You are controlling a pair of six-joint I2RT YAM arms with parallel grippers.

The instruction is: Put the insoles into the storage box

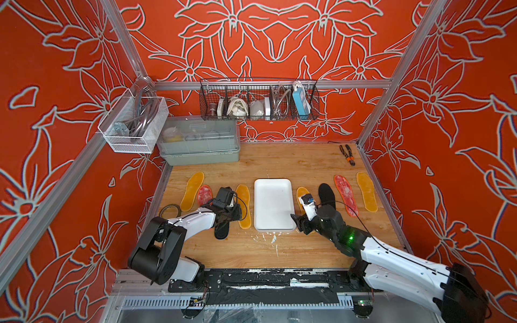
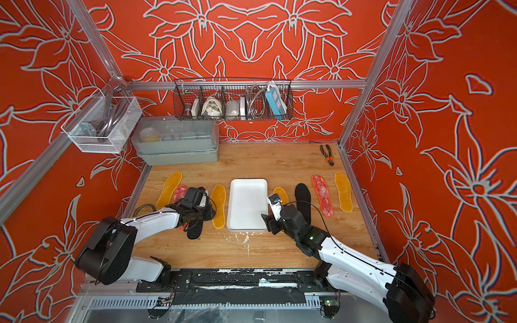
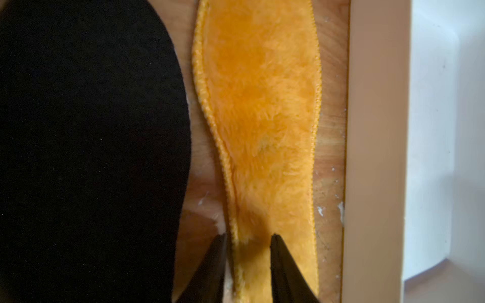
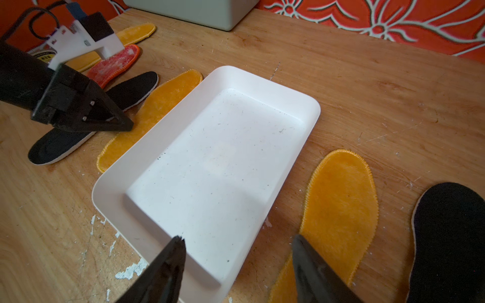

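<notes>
The white storage box (image 1: 273, 204), a shallow empty tray, sits mid-table with yellow, black and red insoles either side. My left gripper is low over the yellow insole (image 3: 257, 101) left of the box, part open at its near edge, beside a black insole (image 3: 86, 126); whether it touches is unclear. My right gripper is open above the box's near right, beside another yellow insole (image 4: 338, 202) and a black insole (image 4: 444, 237). Farther out lie red insoles (image 2: 322, 193) and yellow ones (image 2: 343, 191).
A grey lidded container (image 1: 198, 145) stands at the back left, wire baskets (image 1: 258, 102) hang above, and pliers (image 1: 347, 155) lie at the back right. A coiled ring (image 1: 170, 211) lies far left. The back middle of the table is clear.
</notes>
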